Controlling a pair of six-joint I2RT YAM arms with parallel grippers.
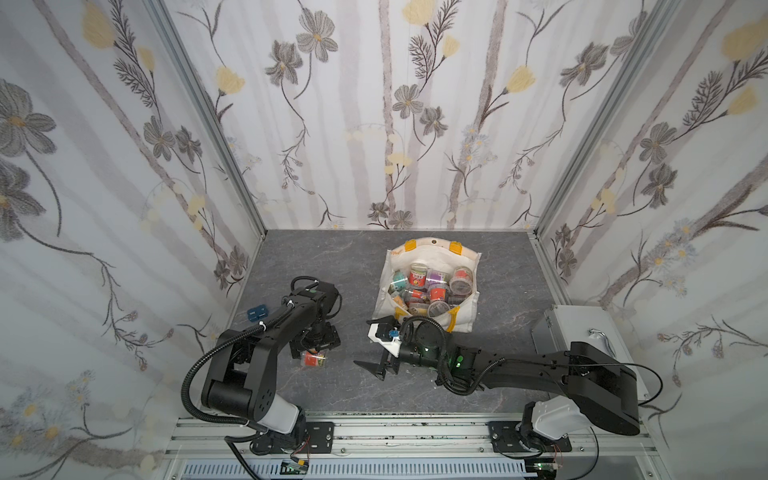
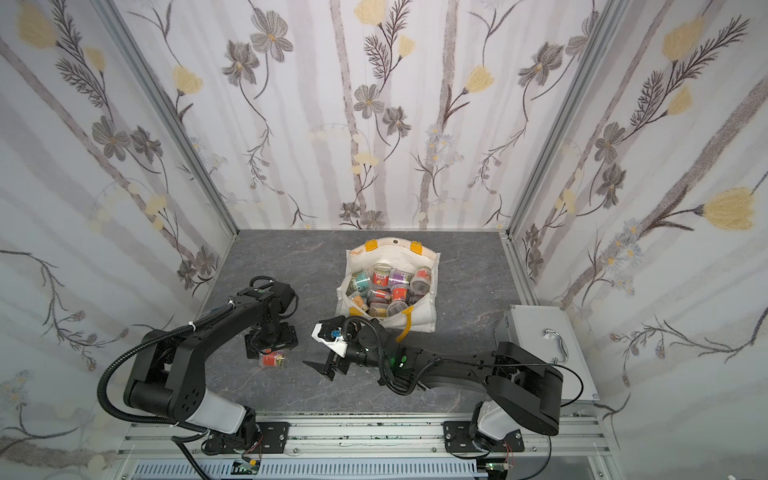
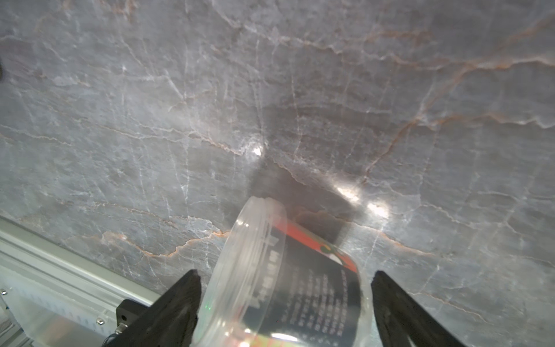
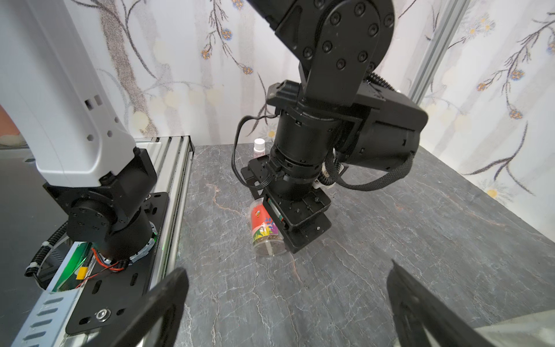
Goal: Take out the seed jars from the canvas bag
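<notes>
The canvas bag [image 1: 467, 312] [image 2: 425, 312] lies at the back centre, full of seed jars [image 1: 417, 277] [image 2: 381, 276]. A clear jar with a red label [image 3: 294, 289] [image 4: 266, 231] lies on its side on the table at the left front, between the fingers of my left gripper, which is part open around it; whether it touches the jar I cannot tell. My right gripper stands open, empty, in front of the bag, facing the left arm.
A blue object [image 1: 257, 313] lies at the left edge. A white box [image 2: 544, 352] stands at the right. The grey table [image 1: 288, 256] is clear at the back left.
</notes>
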